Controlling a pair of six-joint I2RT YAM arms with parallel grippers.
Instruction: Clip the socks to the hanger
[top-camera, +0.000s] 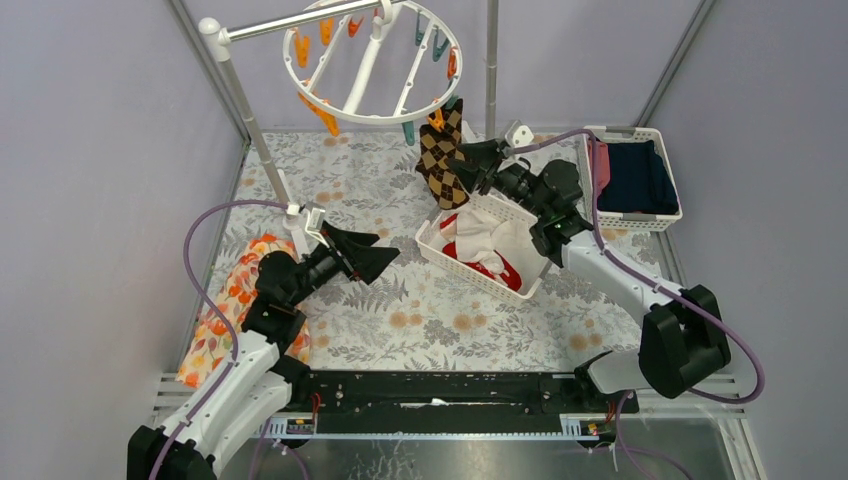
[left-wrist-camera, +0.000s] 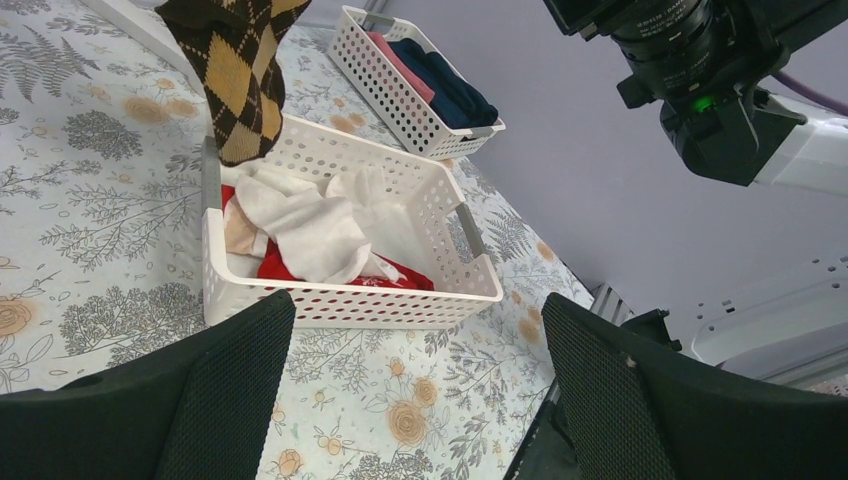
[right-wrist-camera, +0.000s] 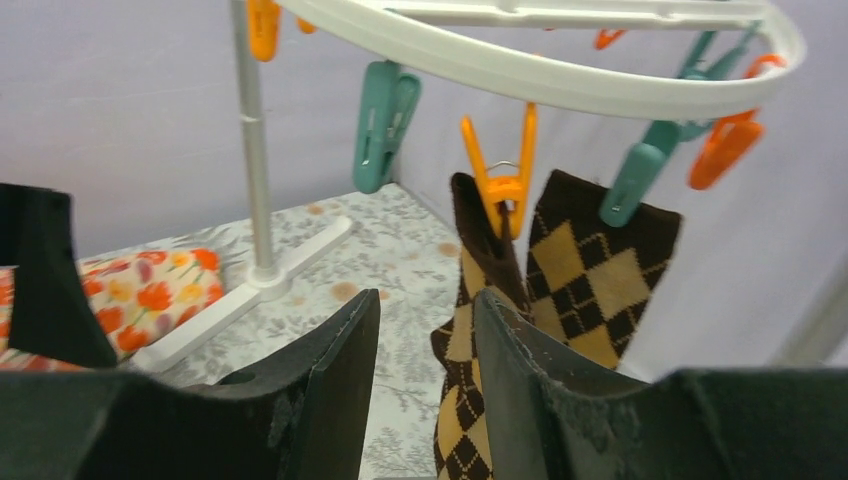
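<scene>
A brown argyle sock hangs from the white ring hanger, held in an orange clip. In the right wrist view a second dark, diamond-patterned part shows behind it; whether that is another sock I cannot tell. My right gripper is partly open beside the hanging sock, its right finger in front of the cloth and part of the sock showing in the gap. White socks and red ones lie in the basket. My left gripper stands open and empty left of that basket.
A second white basket with dark blue and pink cloth stands at the back right. Orange floral fabric lies under the left arm. More clips, such as a green one, hang around the ring. The front middle floor is clear.
</scene>
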